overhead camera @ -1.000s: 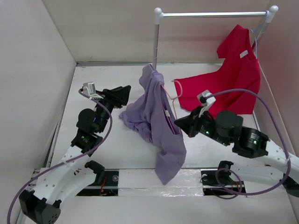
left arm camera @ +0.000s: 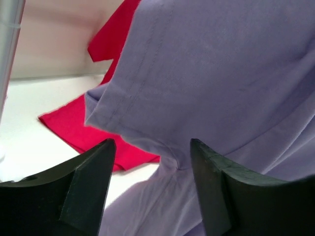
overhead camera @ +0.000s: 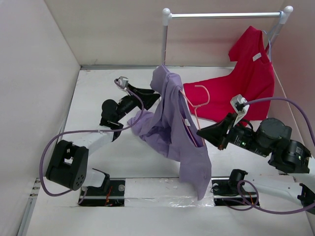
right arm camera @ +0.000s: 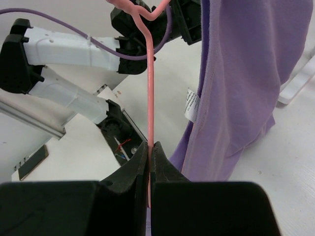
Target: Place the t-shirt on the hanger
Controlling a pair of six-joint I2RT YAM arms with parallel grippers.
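A purple t-shirt (overhead camera: 174, 128) hangs draped on a pink hanger (overhead camera: 202, 105), with a white label near its opening and its lower part trailing to the left. My right gripper (overhead camera: 202, 132) is shut on the hanger's pink wire, which runs vertically between its fingers in the right wrist view (right arm camera: 150, 162). My left gripper (overhead camera: 155, 94) is part open beside the shirt's upper left; in the left wrist view its fingers (left arm camera: 88, 182) frame a purple fold, with the cloth's hemmed edge just beyond them.
A metal rack (overhead camera: 221, 15) stands at the back, with a red t-shirt (overhead camera: 251, 83) hanging at its right and spreading onto the white floor. Walls bound both sides; the floor at left is partly clear.
My left gripper has moved right and up to the shirt's upper part. The right gripper, hanger and shirt have shifted slightly to the right.
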